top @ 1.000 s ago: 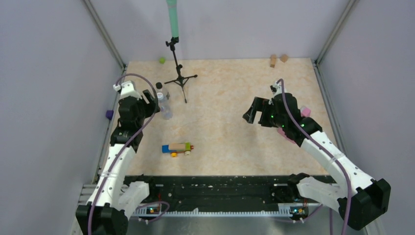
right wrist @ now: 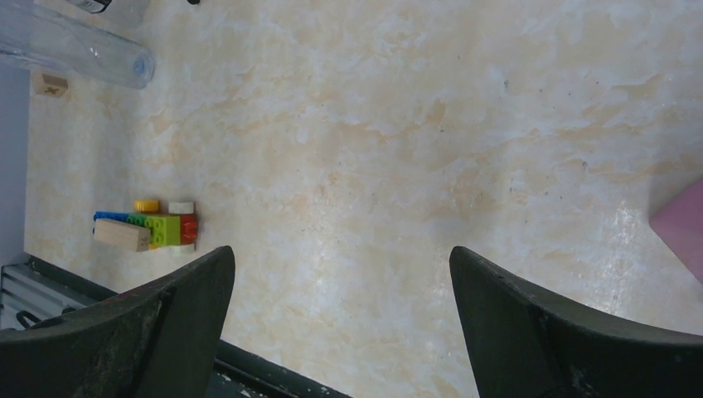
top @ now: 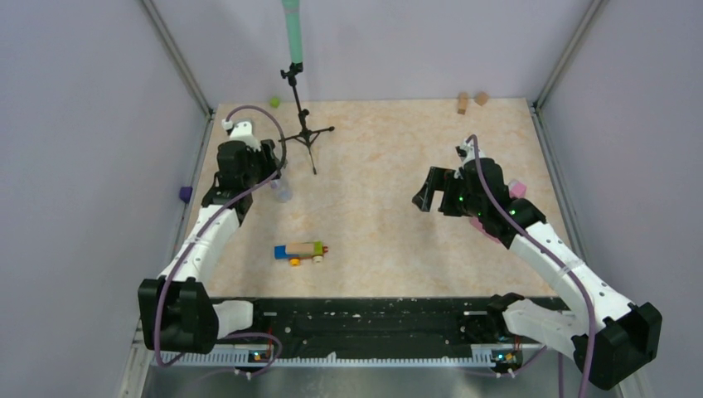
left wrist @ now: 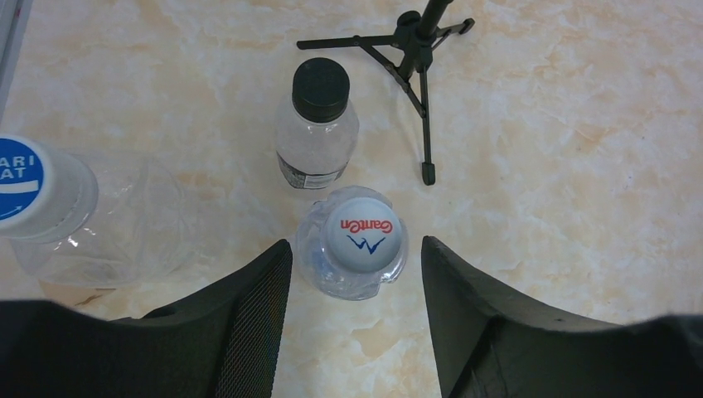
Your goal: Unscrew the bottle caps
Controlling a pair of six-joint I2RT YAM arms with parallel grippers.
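Observation:
In the left wrist view, a clear bottle with a white cap point(left wrist: 362, 235) stands upright. My left gripper is over it, open, its fingers on either side of the cap with visible gaps. Just behind stands a smaller bottle with a black cap point(left wrist: 321, 89). To the left, a larger clear bottle point(left wrist: 137, 220) carries a white cap with a blue top point(left wrist: 21, 178). From above, the left arm hides most of the bottles; part of a clear one point(top: 283, 192) shows. My right gripper is open and empty over bare table.
A black tripod point(top: 305, 133) stands behind the bottles, one leg reaching towards them. A toy block car point(top: 300, 250) lies at the front left. Pink objects point(top: 516, 189) sit by the right arm, and wooden blocks point(top: 463, 103) lie at the back right. The table's middle is clear.
My left gripper has moved back and to the right, from beside the bottles to over them, hiding bottle tops visible earlier. The right arm has stayed still.

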